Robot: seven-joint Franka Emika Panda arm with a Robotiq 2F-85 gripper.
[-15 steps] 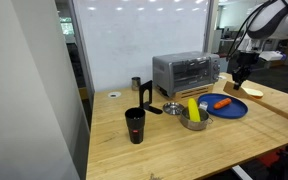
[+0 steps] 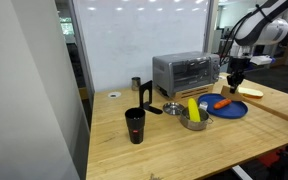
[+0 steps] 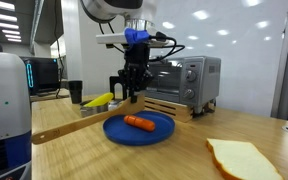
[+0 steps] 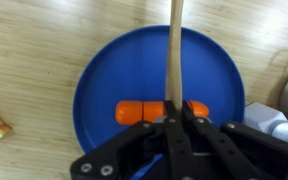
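A long, flat wooden utensil [image 4: 174, 50] is clamped in my gripper, which is shut on its narrow part. From the fingers it reaches out past the blue plate [image 4: 96, 62]. Below lies an orange sausage-like item [image 4: 129, 112] on the plate, partly covered by the gripper and the wood in the wrist view. From the second exterior view, the gripper [image 3: 133, 91] hangs above the plate's back part, and the orange item [image 3: 139, 122] rests toward its middle. Whether the wood touches the plate I cannot tell.
Behind the plate stands a silver toaster oven [image 2: 183, 72]. A metal bowl [image 2: 195, 123] with a yellow item [image 2: 193, 108] sits beside the plate. Bread [image 3: 244, 158] lies on its other side. A black cup [image 2: 135, 126] stands farther left, and the front table is clear.
In exterior view 1 the gripper has shifted slightly left over the plate, carrying the wooden utensil. The plate, orange item and bowl stay where they were.
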